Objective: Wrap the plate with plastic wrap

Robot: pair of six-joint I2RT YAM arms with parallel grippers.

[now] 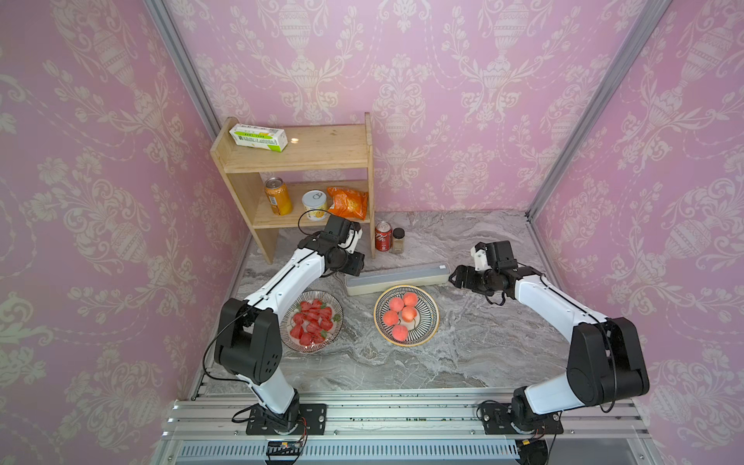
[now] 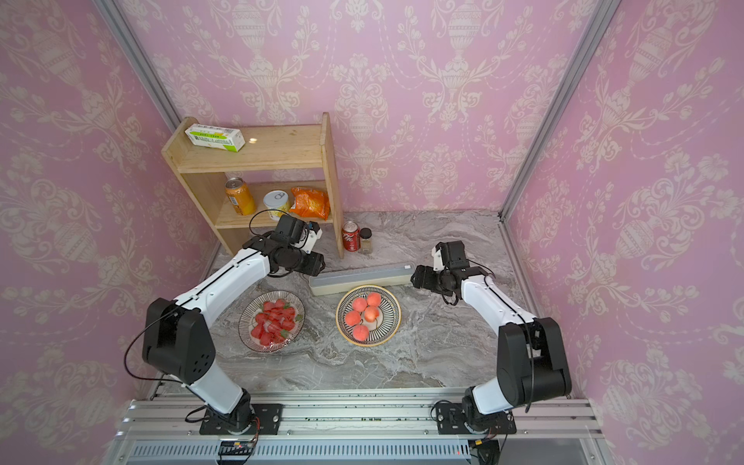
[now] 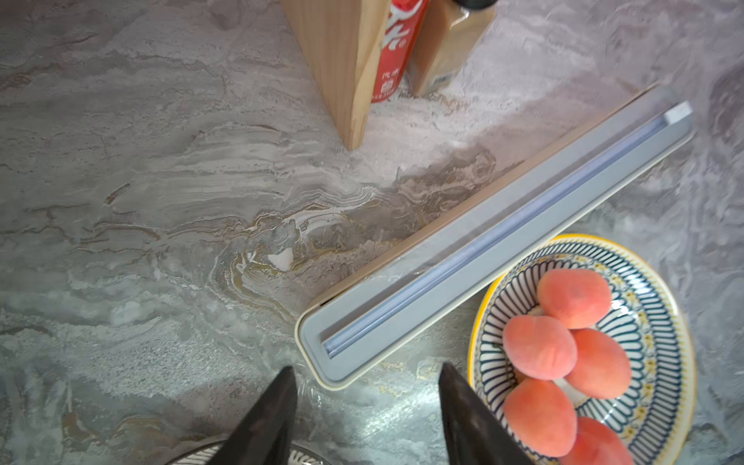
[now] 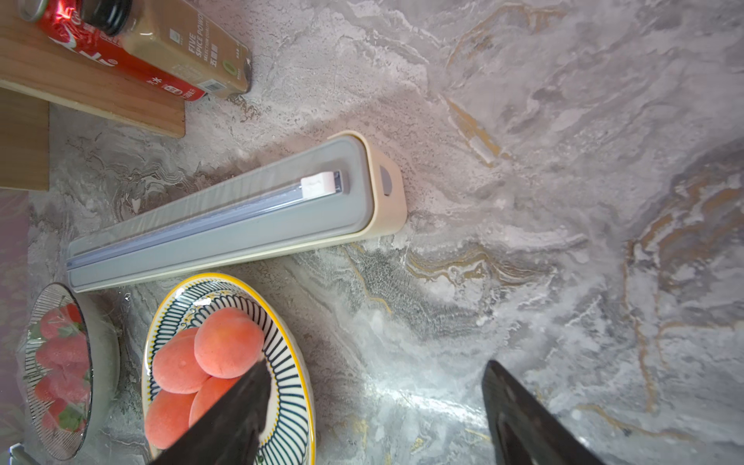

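A long plastic wrap dispenser (image 3: pixel 488 248) with a grey top and slide cutter (image 4: pixel 317 185) lies behind a patterned plate (image 1: pixel 430 317) of peaches. A plate of strawberries (image 2: pixel 272 321) with a glossy surface sits to the left. My left gripper hangs open above the dispenser's left end, nothing between its fingers. My right gripper is open and empty by the dispenser's right end, right of the peach plate.
A wooden shelf (image 1: pixel 310 142) with a box, cans and an orange bag stands at back left. A red can (image 1: pixel 383 236) and spice jar (image 1: pixel 398 241) are beside it. The right side of the counter is clear.
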